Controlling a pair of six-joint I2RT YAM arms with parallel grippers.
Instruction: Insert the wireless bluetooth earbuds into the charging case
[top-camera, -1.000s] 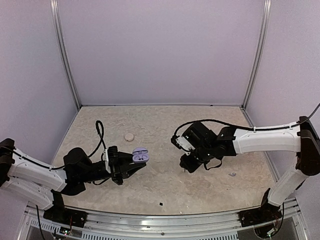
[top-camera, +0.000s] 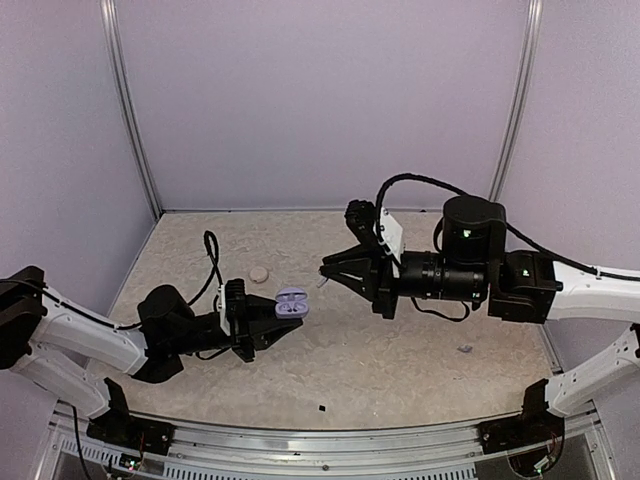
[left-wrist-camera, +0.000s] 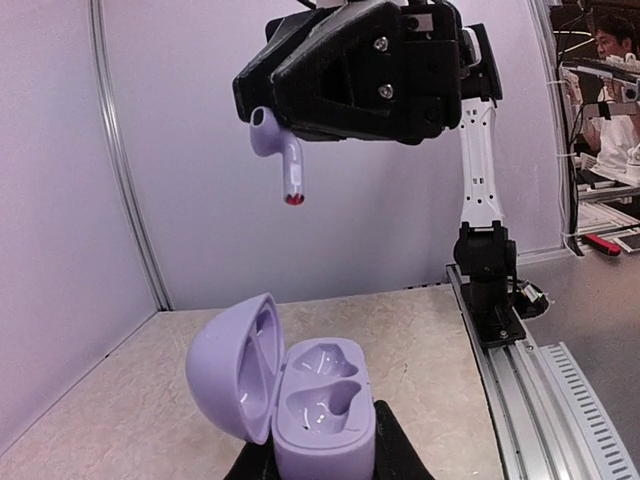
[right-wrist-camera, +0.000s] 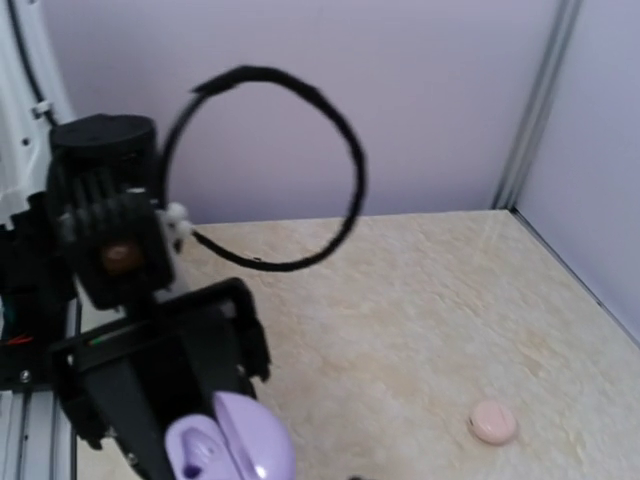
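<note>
The lilac charging case is held with its lid raised, and my left gripper is shut on its base. In the left wrist view both hollows of the case look empty. My right gripper is shut on a lilac earbud, whose stem points down with a reddish tip. This earbud hangs above the case and apart from it, farther right in the top view. A second small lilac earbud lies on the table at the right. The right wrist view barely shows its own fingertips, and the held earbud is hidden there.
A round pinkish disc lies on the table behind the left gripper. A small black piece sits near the front edge. Cable loops rise from both wrists. The middle of the table is clear.
My right gripper has risen from low over the table and swung left toward the case, carrying the earbud. The left gripper and the case have shifted slightly right and up in the top view.
</note>
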